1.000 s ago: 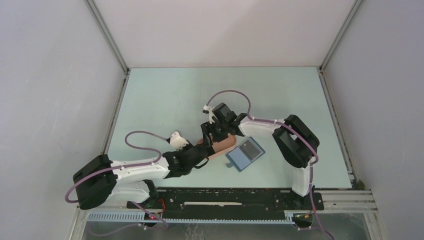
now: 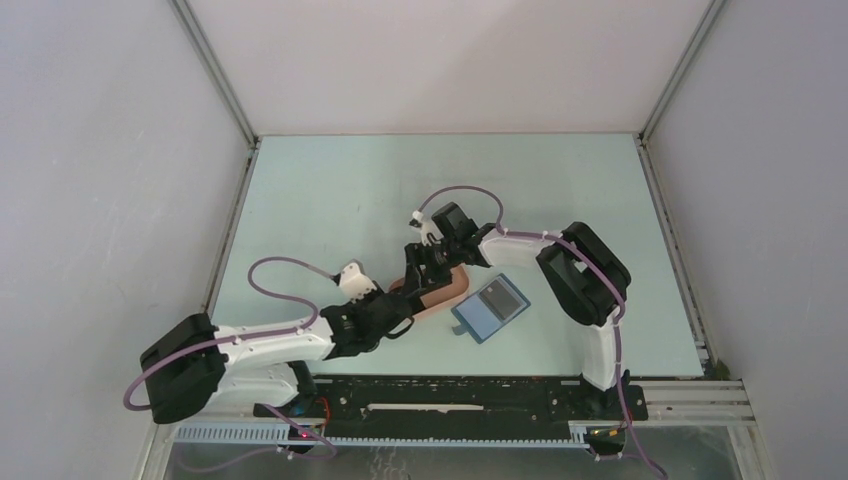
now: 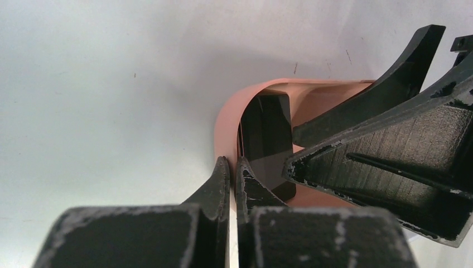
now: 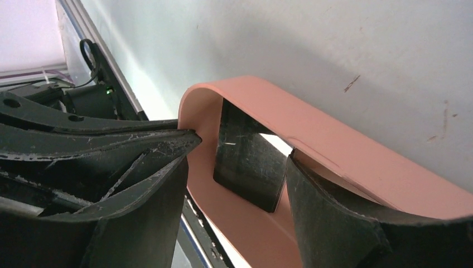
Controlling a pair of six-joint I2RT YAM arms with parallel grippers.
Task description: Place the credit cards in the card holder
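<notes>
A salmon-coloured open holder (image 2: 452, 292) lies in the middle of the table under both grippers. A flat black card-like piece (image 3: 266, 137) stands inside it by the left end wall. My left gripper is shut on that end wall's thin rim, one finger outside and one inside. The right gripper reaches into the holder from above. In the right wrist view its fingers stand apart, with the black piece (image 4: 245, 159) visible beyond the gap. Whether they grip anything is unclear. A blue-grey flat piece with a grey window (image 2: 491, 307) lies right of the holder.
The two grippers crowd each other at the holder's left end. Free table (image 2: 330, 190) stretches behind and to the left. The dark rail (image 2: 450, 403) runs along the table's front edge.
The right arm has swung a little. The blue-grey piece has stayed put.
</notes>
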